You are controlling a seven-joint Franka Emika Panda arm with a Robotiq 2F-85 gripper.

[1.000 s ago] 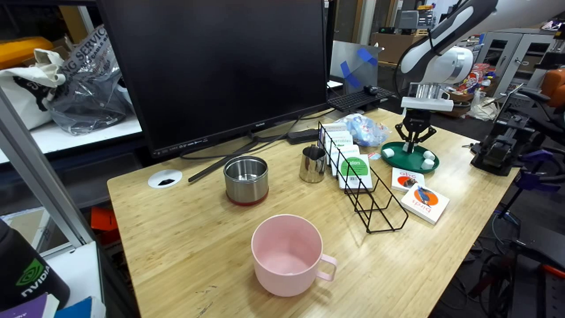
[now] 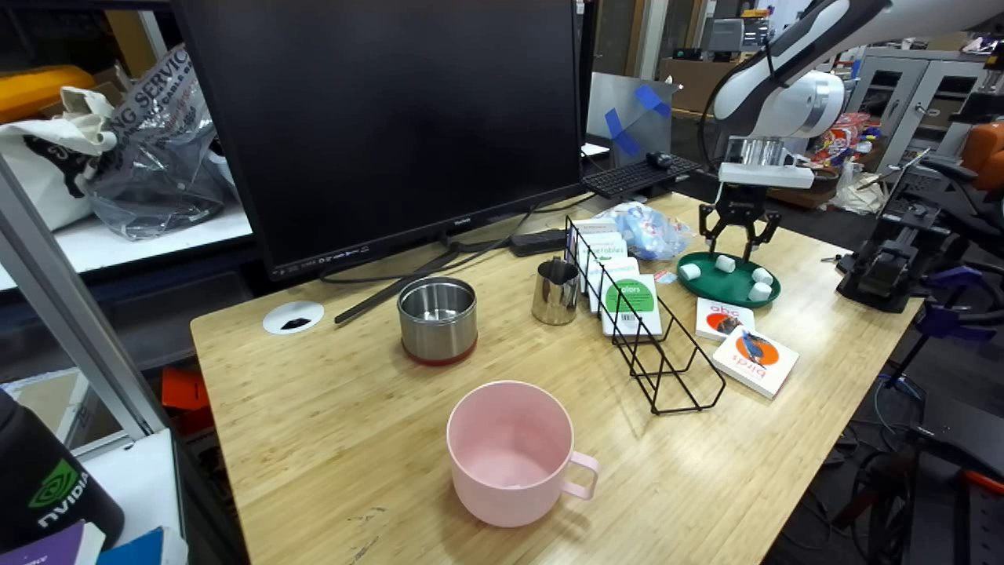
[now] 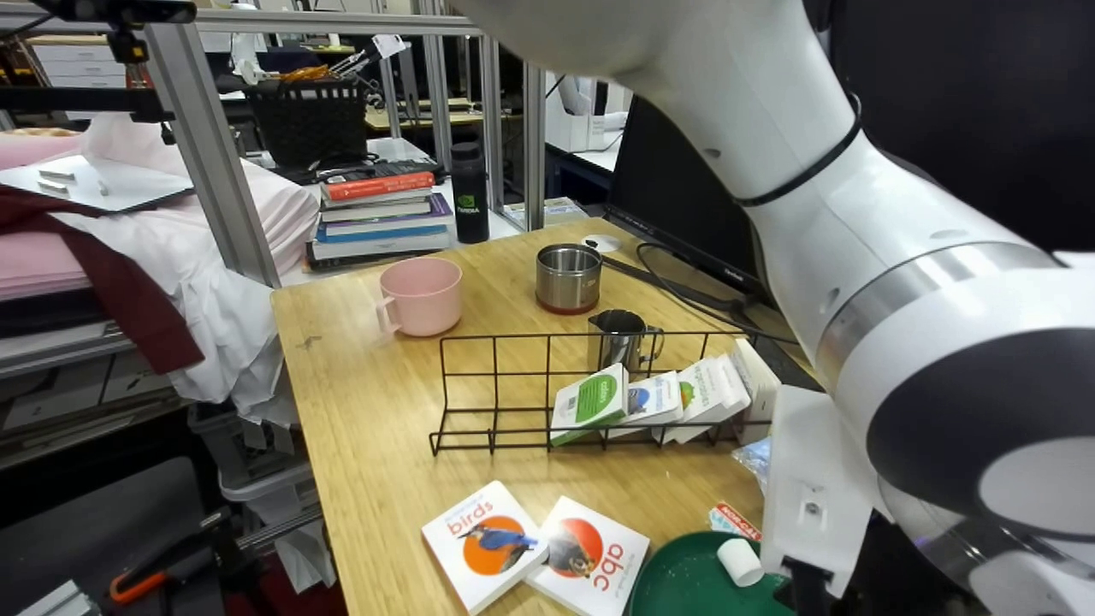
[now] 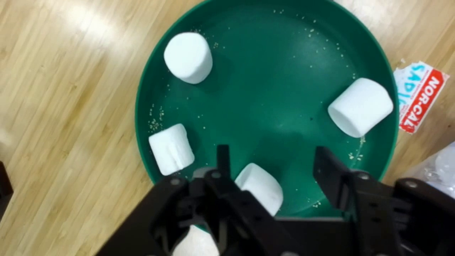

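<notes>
Several white marshmallow-like cylinders lie apart on a round green plate [image 4: 256, 25]. In the wrist view, one white cylinder [image 4: 187, 57] is at the upper left, another [image 4: 171, 149] at the left edge, and a third [image 4: 361, 107] at the right. A further one [image 4: 261, 187] shows at the lower middle, part of it hidden by the left finger. My gripper is over the plate, its fingers wide apart and gripping nothing. From exterior view 1, the open gripper [image 2: 730, 254] points straight down with a cylinder [image 2: 725, 264] low between its fingers.
Two small books, abc [image 2: 724, 319] and birds [image 2: 755, 361], lie beside the plate. A black wire rack [image 2: 659, 372] holds more books. A crumpled plastic bag [image 2: 649, 232] sits behind. The pink mug [image 2: 509, 457], steel bowl [image 2: 438, 320] and steel pitcher [image 2: 555, 293] stand farther off.
The gripper's fingers were close together at a white cylinder on the plate; now they are spread apart. The gripper has shifted slightly up and right in exterior view 1.
</notes>
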